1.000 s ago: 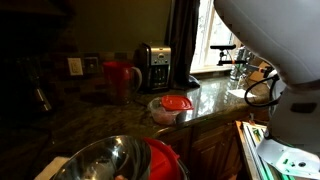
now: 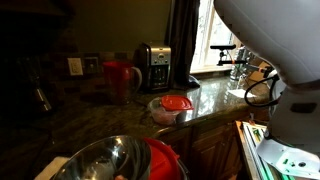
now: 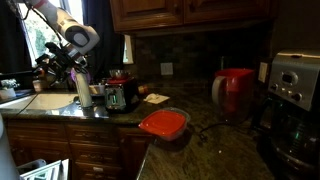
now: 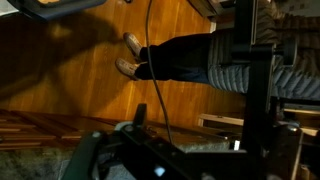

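A red plate or lid [image 2: 176, 102] rests on a clear bowl on the counter; in the second exterior view the red lid [image 3: 162, 123] appears near the counter's front edge. A metal bowl [image 2: 105, 160] is close to the camera, with a red rim or dish [image 2: 163, 160] beside it. My white arm [image 2: 290, 120] fills the right side of the first exterior view, its gripper out of sight there. Dark parts along the bottom of the wrist view may belong to the gripper, but whether it is open or shut is unclear.
A red pitcher [image 2: 121, 80] and a toaster [image 2: 155, 68] stand at the counter's back. In the second exterior view, a coffee maker [image 3: 288, 100] is at right. Wooden floor [image 4: 90, 75] and a person's legs [image 4: 180, 58] show in the wrist view.
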